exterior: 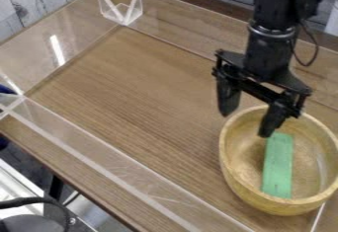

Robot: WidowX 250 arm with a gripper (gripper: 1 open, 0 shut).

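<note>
My black gripper [251,106] stands open over the upper rim of a tan round bowl [236,163] at the right of the camera view, with nothing visible between its fingers. Inside the bowl, toward its lower middle, lies a green oblong block [278,166].
The wooden table [119,88] is clear across its middle and left. A clear plastic piece [121,9] stands at the upper left. Black cables [34,206] lie beyond the table edge at the lower left. A grey wooden wall is behind.
</note>
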